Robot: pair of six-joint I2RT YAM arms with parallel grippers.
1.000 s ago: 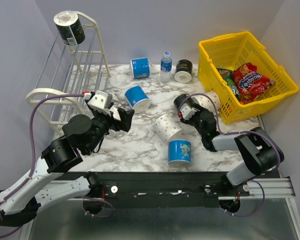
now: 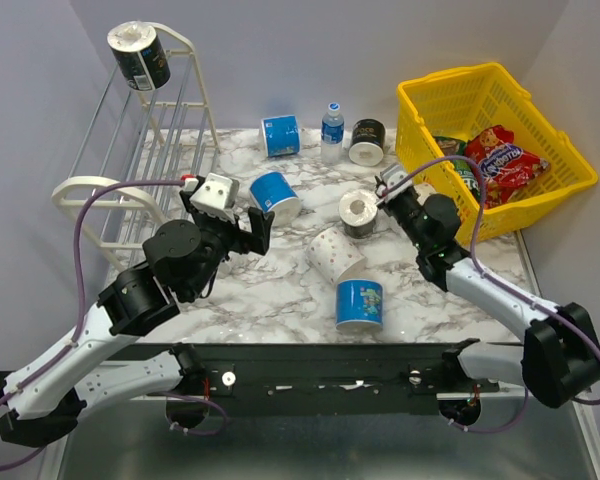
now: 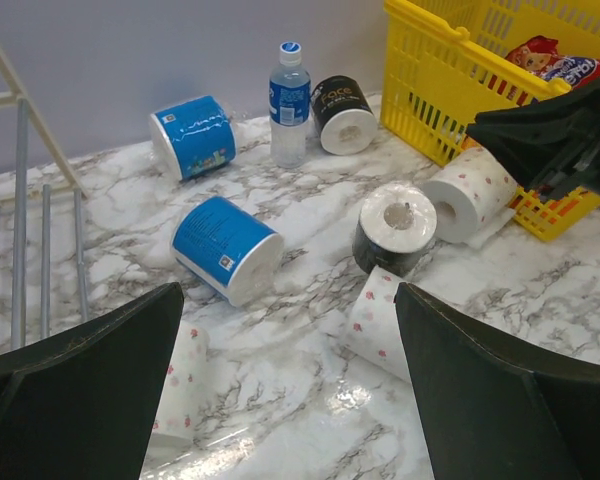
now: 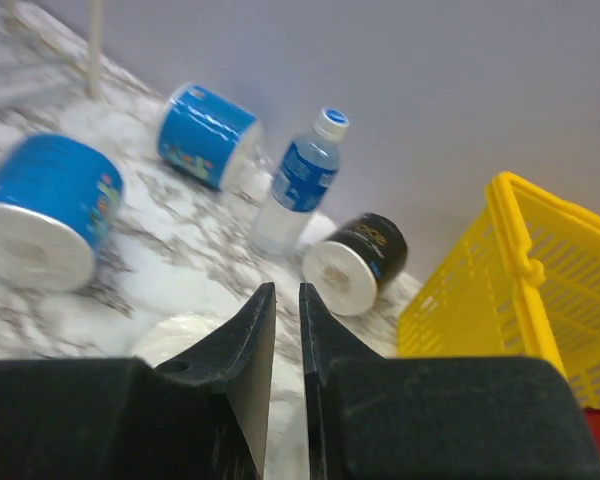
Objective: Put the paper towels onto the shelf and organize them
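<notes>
A black-wrapped paper towel sits on the white wire shelf at left. On the marble counter are blue rolls, a lower blue roll, a black roll, white patterned rolls and an upright dark roll. My left gripper stands open near the shelf, nothing between its fingers. My right gripper is raised above the upright roll by the basket; its fingertips are nearly closed, and nothing clear shows between them.
A yellow basket with snack bags fills the back right. A water bottle stands at the back. The shelf occupies the left side; small patches of counter are clear between rolls.
My right gripper has risen and moved right, away from the dark roll, which now stands uncovered with its top facing up. The left arm has shifted only slightly.
</notes>
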